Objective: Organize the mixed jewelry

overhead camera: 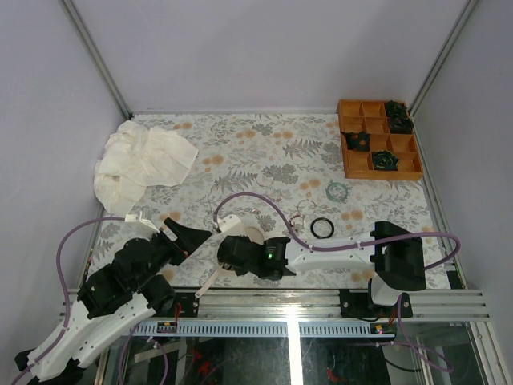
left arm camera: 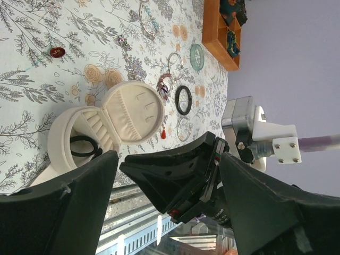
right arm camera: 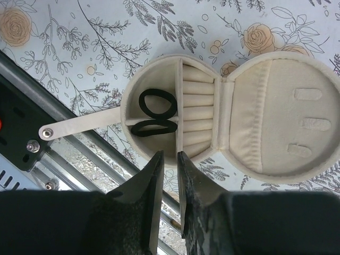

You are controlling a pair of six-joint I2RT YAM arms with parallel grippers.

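Observation:
The round cream jewelry box [right arm camera: 125, 95] lies with its lid [right arm camera: 297, 109] folded open. Two black bands rest in its plain compartments: a looped one [right arm camera: 141, 101] above the divider, a flatter one [right arm camera: 151, 132] below. Over the box's near edge, my right gripper is slightly open, a narrow gap showing and nothing held. My left gripper [overhead camera: 187, 232] stands open and empty, left of the box. Still on the cloth are a black bangle [left arm camera: 183, 100], a green bangle [left arm camera: 196, 57], a red oval piece [left arm camera: 57, 52], a red drop [left arm camera: 163, 134] and a beaded bracelet [left arm camera: 161, 85].
A wooden compartment tray [overhead camera: 358, 164] with several dark green pieces stands at the back right. White cloth [overhead camera: 144, 160] lies bunched at the left. A pale strap [right arm camera: 85, 122] runs from the box to the metal front rail. The table's middle back is clear.

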